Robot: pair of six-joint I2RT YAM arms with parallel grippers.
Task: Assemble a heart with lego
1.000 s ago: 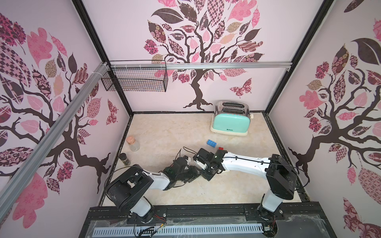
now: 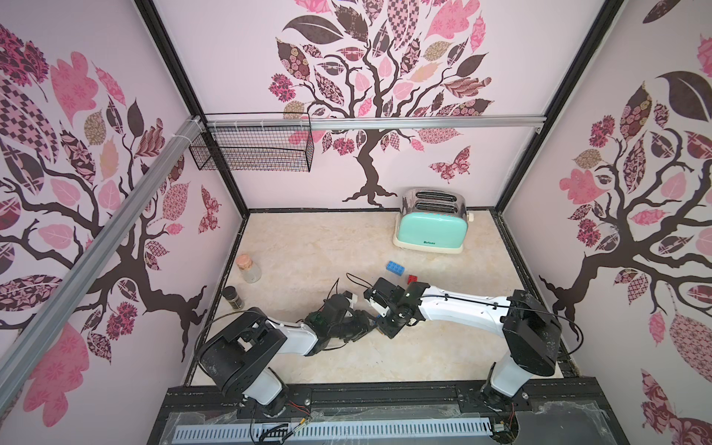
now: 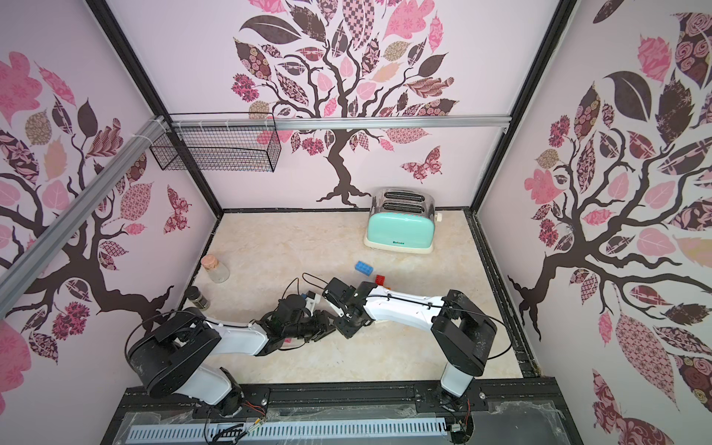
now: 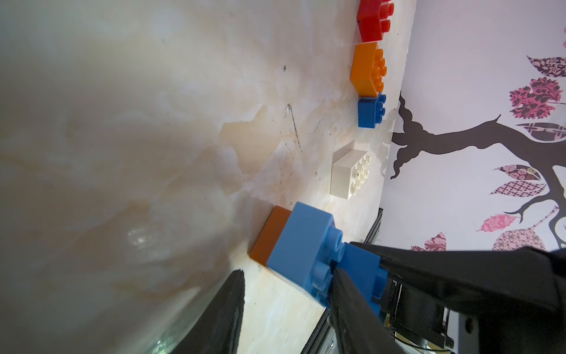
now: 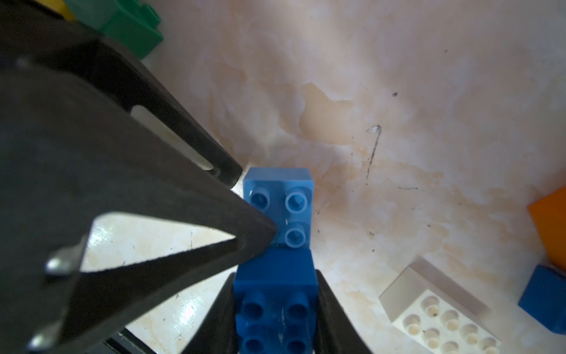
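Note:
The two grippers meet at the centre front of the table. In the left wrist view a light blue brick (image 4: 297, 242) sits against an orange-brown brick (image 4: 268, 233), with a darker blue brick (image 4: 359, 268) behind. My left gripper (image 2: 363, 324) is shut on the light blue brick (image 5: 289, 209), which shows beside its fingertip in the right wrist view. My right gripper is shut on the darker blue brick, pressed against the light blue one. The exact joint between bricks is partly hidden.
Loose white (image 5: 436, 312), orange (image 4: 365, 67), red (image 4: 370, 17), blue (image 5: 542, 295) and green (image 5: 126, 26) bricks lie around. Another blue brick (image 2: 394, 267) lies behind the arms. A toaster (image 2: 430, 222) stands at the back right, two jars at the left.
My right arm has shifted slightly rightward in the last second. The left arm looks unmoved.

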